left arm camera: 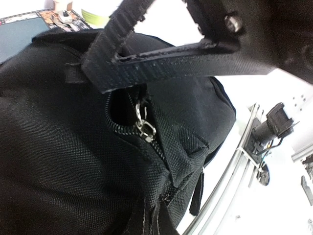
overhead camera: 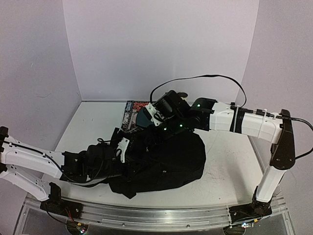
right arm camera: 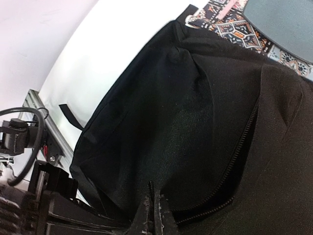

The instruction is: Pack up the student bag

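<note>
A black bag (overhead camera: 178,159) lies on the table with its zipper part open. In the left wrist view, a metal zipper pull (left arm camera: 145,128) sits at the edge of the opening. Low in that view my left gripper is shut, and a ridge of the bag's fabric runs in between its fingertips. Dark parts of my right gripper reach in over the opening, above the pull. The right wrist view shows the right gripper shut at the near end of the open zipper (right arm camera: 240,142); a thin black tab or bit of fabric sticks out from between its fingertips.
Behind the bag lie a patterned pouch or book (overhead camera: 131,113) and a blue-grey item (overhead camera: 143,119). A jar (overhead camera: 182,95) at the back is mostly hidden by the right arm. The table (overhead camera: 227,166) is bare to the right.
</note>
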